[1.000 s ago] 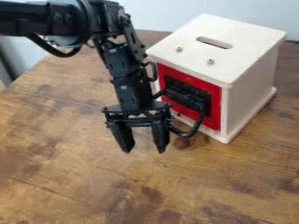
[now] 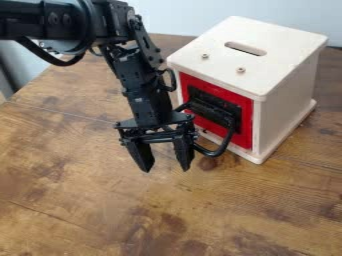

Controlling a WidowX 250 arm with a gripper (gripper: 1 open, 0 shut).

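My black gripper [image 2: 163, 156] points down over the wooden table, in front and to the left of a light wooden box [image 2: 266, 60]. Its two fingers stand apart with nothing visible between them. The box has a red front panel [image 2: 242, 138] with a black fitting, a slot on its sloped top and two small knobs. A black U-shaped handle sticks out beside the gripper at the front of the box, partly behind the arm.
The brown table [image 2: 94, 200] is clear across the front and left. A white wall stands behind the table's back edge.
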